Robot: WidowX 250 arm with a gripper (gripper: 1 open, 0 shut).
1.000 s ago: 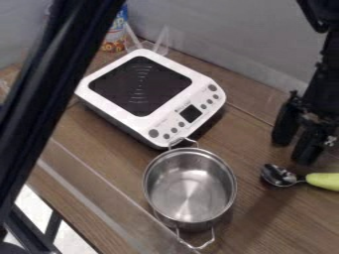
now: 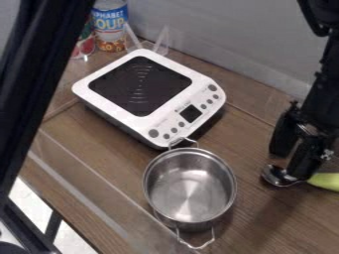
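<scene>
My black gripper (image 2: 294, 151) is open at the right of the view, low over a metal spoon (image 2: 276, 177) with a yellow-green handle (image 2: 327, 182). One finger reaches down over the spoon near where bowl and handle meet; whether it touches cannot be told. A steel pot (image 2: 188, 187) with two wire handles stands on the wooden counter, left of the spoon. Behind the pot is a white induction cooktop (image 2: 146, 89) with a black top and buttons.
A soup can (image 2: 109, 27) and other items stand at the back left, by a pale wall (image 2: 239, 40). A dark frame edge runs down the left side. Bare counter (image 2: 272, 223) lies right of the pot and in front of the spoon.
The gripper has moved down onto the spoon, now partly covering it. The pot and cooktop have not moved.
</scene>
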